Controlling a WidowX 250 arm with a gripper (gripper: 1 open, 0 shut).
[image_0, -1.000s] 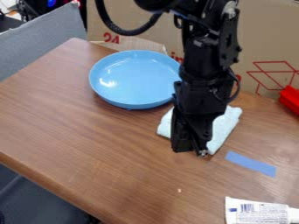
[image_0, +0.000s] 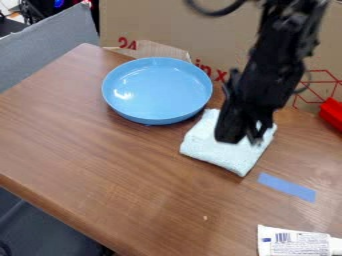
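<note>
A white folded cloth (image_0: 214, 150) lies on the wooden table (image_0: 94, 170), right of and below a blue plate (image_0: 154, 88). My black gripper (image_0: 245, 130) is over the upper part of the cloth, blurred. Whether its fingers touch the cloth cannot be told, and nothing clearly shows between them.
A blue tape strip (image_0: 286, 186) and a white tube (image_0: 294, 241) lie at the right front. A red object (image_0: 333, 115) is at the right edge. Cardboard (image_0: 160, 20) stands behind. The left of the table is clear.
My gripper has moved up and to the right, away from the cloth's front edge, uncovering more of the cloth. The cloth appears in the same place.
</note>
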